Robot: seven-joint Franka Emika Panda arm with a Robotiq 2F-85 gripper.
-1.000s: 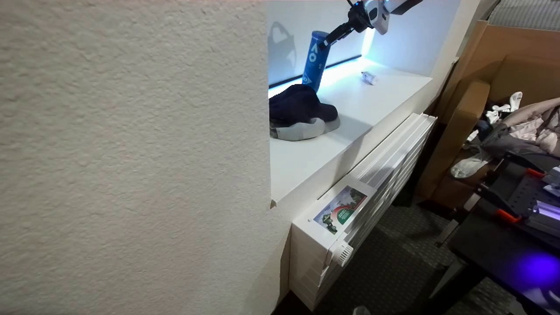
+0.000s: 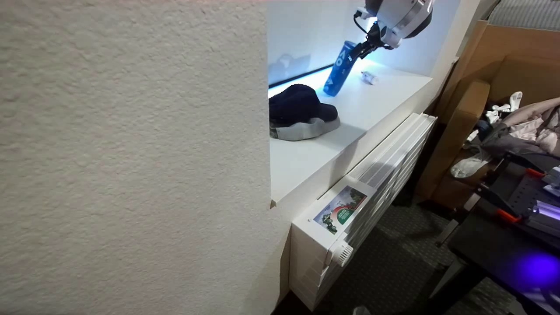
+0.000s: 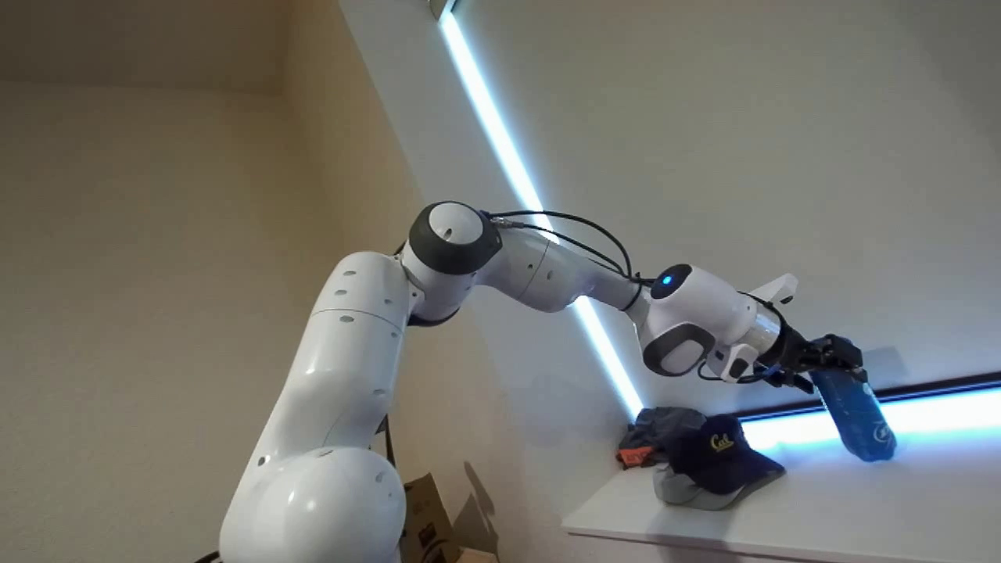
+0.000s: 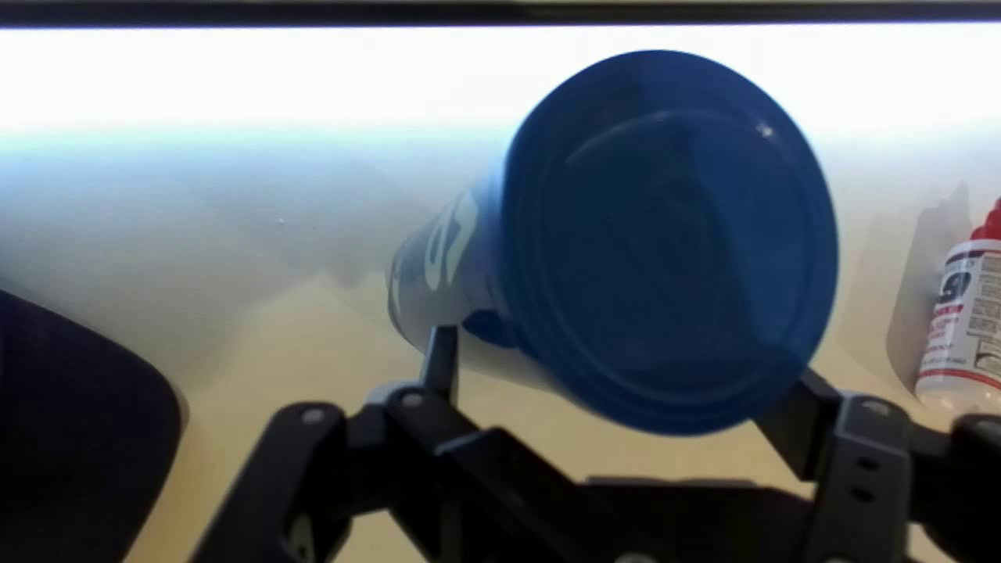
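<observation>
A tall blue can [image 2: 340, 69] with white lettering leans over the white shelf, its top tilted toward the right in exterior view 1. My gripper [image 2: 359, 51] is at its upper end. In exterior view 2 the can [image 3: 855, 413] slants down from the dark gripper [image 3: 833, 356]. The wrist view looks onto the can's round blue lid [image 4: 671, 253]; the open gripper has one finger on each side of the can. Whether both pads touch it cannot be made out.
A dark blue cap lies on top of a grey one on the shelf left of the can. A small white bottle with a red tip [image 4: 966, 319] lies to its right. The back wall is close behind; the shelf's front [image 2: 388, 107] is clear.
The can has gone from upright behind the cap to tilted, and it has shifted right, away from the cap. My gripper has moved right and slightly lower along with it.
</observation>
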